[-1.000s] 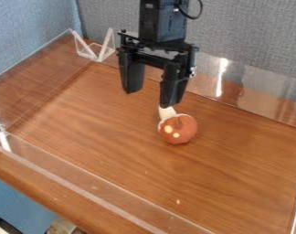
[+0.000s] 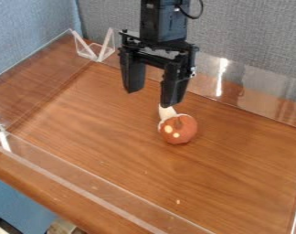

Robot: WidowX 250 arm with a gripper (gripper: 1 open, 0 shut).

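Note:
My black gripper (image 2: 152,84) hangs in the upper middle of the camera view, open, with its two fingers wide apart and nothing visible between them. Below it and slightly right, a toy mushroom (image 2: 179,131) with a red, pale-spotted cap and a cream stem lies on its side on the wooden surface (image 2: 101,146). The gripper is above it, apart from it.
A clear bracket (image 2: 93,46) stands at the back left. Clear walls edge the wooden surface at front and back. The surface left and right of the mushroom is free. Small items lie outside at the bottom left.

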